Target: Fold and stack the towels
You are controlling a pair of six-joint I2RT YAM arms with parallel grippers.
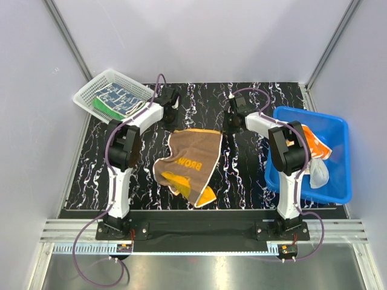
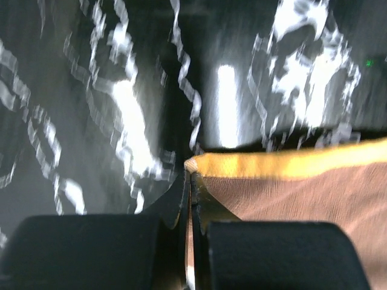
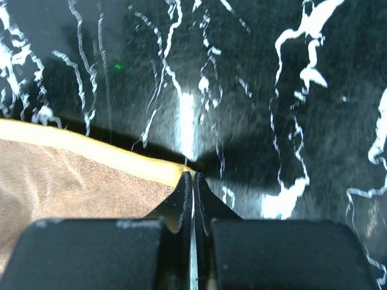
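A brown towel (image 1: 193,151) with orange edge and yellow lettering lies on the black marbled table, its lower part rumpled with yellow patches showing. My left gripper (image 1: 172,128) is at the towel's top left corner; in the left wrist view its closed fingertips (image 2: 186,181) pinch that corner (image 2: 202,164). My right gripper (image 1: 224,130) is at the top right corner, fingers shut on the orange-edged corner (image 3: 169,172) in the right wrist view.
A white basket (image 1: 81,96) holding folded blue and green towels sits at upper left. A blue bin (image 1: 326,190) with orange and white cloths stands at right. Bare table lies behind and beside the brown towel.
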